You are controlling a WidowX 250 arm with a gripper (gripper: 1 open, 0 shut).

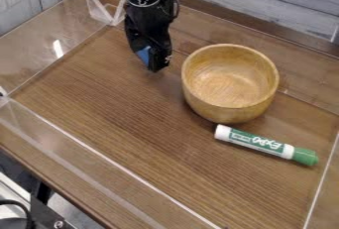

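My black gripper [149, 47] hangs at the top middle, its fingertips down around a small blue object [150, 57], which is partly hidden by the fingers. Whether the fingers grip it or only stand around it is hard to tell. The blue object is on or just over the wooden table, left of a wooden bowl [228, 77].
A white and green marker [265, 145] lies below the bowl at the right. Clear plastic walls edge the table [119, 154] on the left. The middle and lower part of the table are bare.
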